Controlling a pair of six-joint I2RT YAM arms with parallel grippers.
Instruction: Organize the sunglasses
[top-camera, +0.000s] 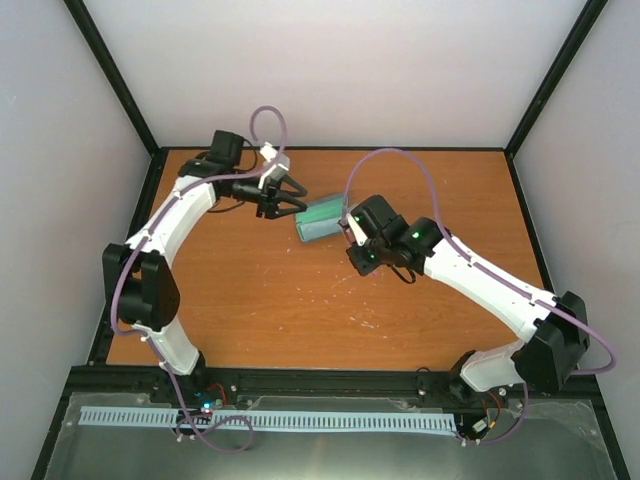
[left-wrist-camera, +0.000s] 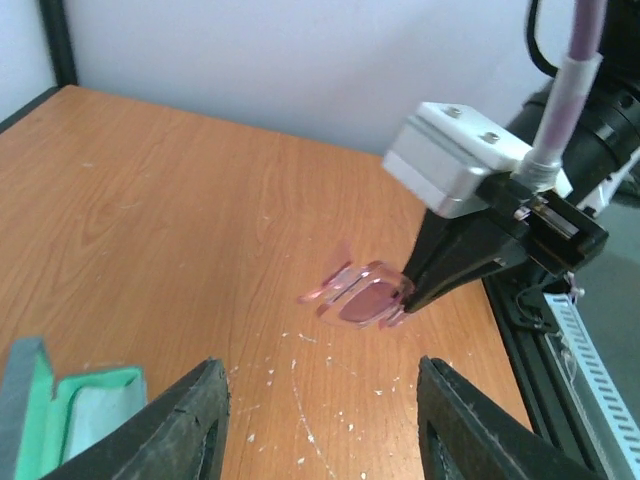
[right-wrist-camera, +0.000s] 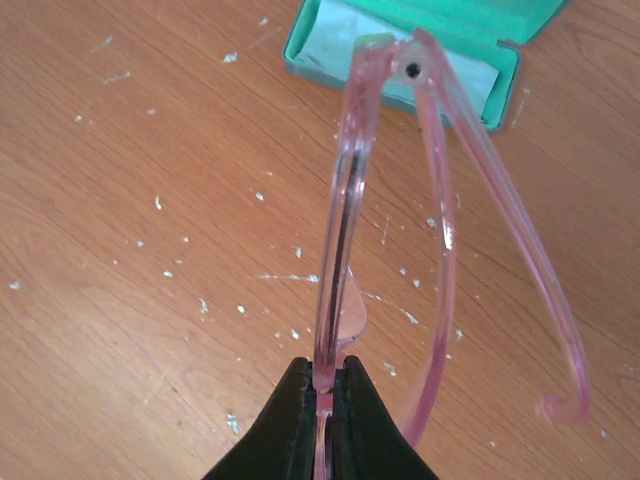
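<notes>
Pink translucent sunglasses (left-wrist-camera: 365, 295) (right-wrist-camera: 345, 200) hang from my right gripper, which is shut on them, above the table right of the green case. In the right wrist view one of their temples is folded back along the frame and the other sticks out. The green case (top-camera: 320, 215) (right-wrist-camera: 400, 75) lies open on the table, with a pale cloth inside it in the right wrist view. My left gripper (top-camera: 285, 195) is open and empty, raised beside the case at its upper left; in its wrist view the sunglasses are ahead of its fingers.
The wooden table (top-camera: 230, 300) is clear around the case, with small white flecks on its middle. Dark rails and pale walls border it.
</notes>
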